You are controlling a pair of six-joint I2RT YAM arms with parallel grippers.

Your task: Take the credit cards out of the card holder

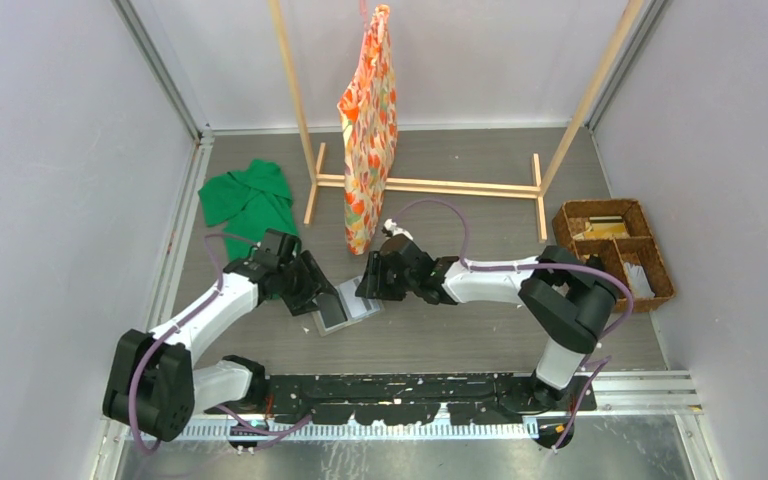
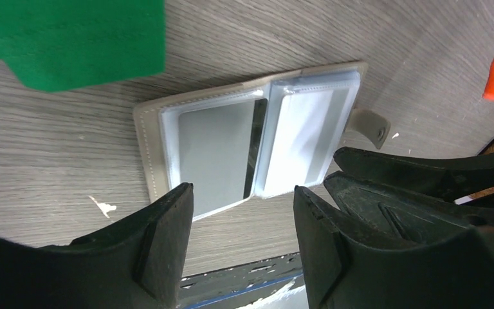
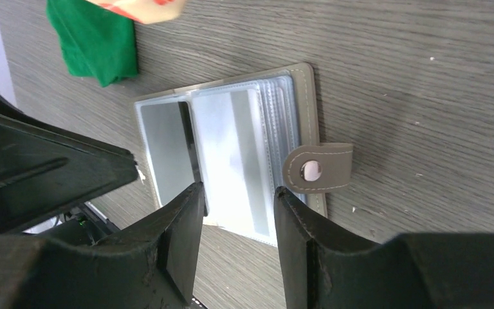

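Observation:
The card holder (image 1: 331, 310) lies opened flat on the floor, its clear sleeves facing up. In the left wrist view a grey card (image 2: 215, 158) sits in the left sleeve and a white card (image 2: 299, 132) in the right one. A snap strap (image 3: 321, 167) sticks out on the right edge. My left gripper is open over the holder's near side, nothing between its fingers. Above the right sleeves hovers my right gripper, its fingers parted around empty space. Whether the fingertips touch the sleeves I cannot tell.
A green cloth (image 1: 250, 205) lies behind the left arm. A floral cloth (image 1: 365, 140) hangs from a wooden rack (image 1: 440, 187). At the far right stands a wicker basket (image 1: 568, 215) with compartments. Both arms' hands are close together over the holder.

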